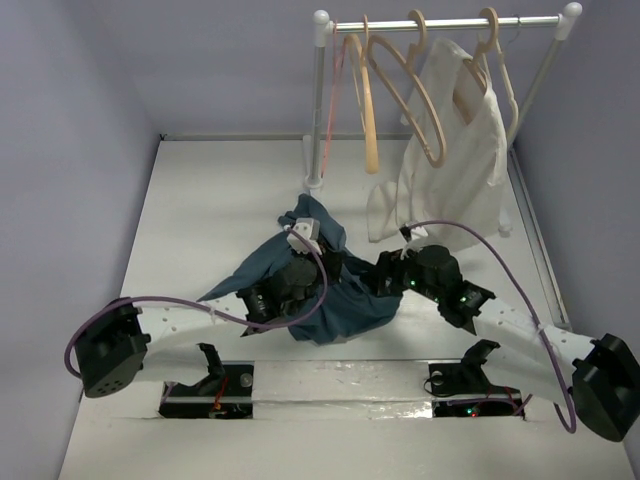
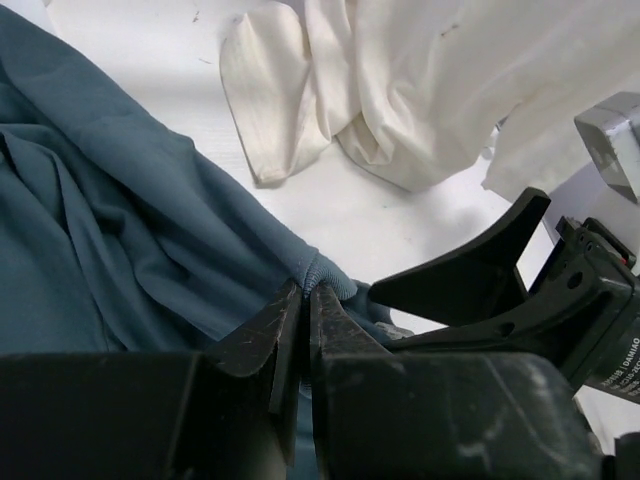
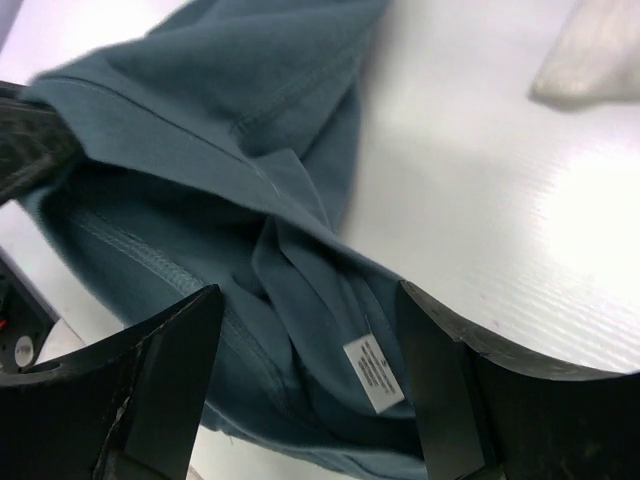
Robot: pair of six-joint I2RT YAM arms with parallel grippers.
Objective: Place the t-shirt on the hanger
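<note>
The dark teal T-shirt (image 1: 350, 315) lies bunched on the white table. My left gripper is shut on a fold of it, seen in the left wrist view, in the middle of the cloth. My right gripper stands open at the shirt's right part, with fabric and a white label between its fingers, just right of the left gripper. Wooden hangers (image 1: 410, 90) hang from the rack's rail above and behind.
A cream cloth (image 1: 450, 170) hangs on the rack (image 1: 450, 23) at the back right and reaches down to the table. Bare table (image 1: 180, 210) is clear at the left.
</note>
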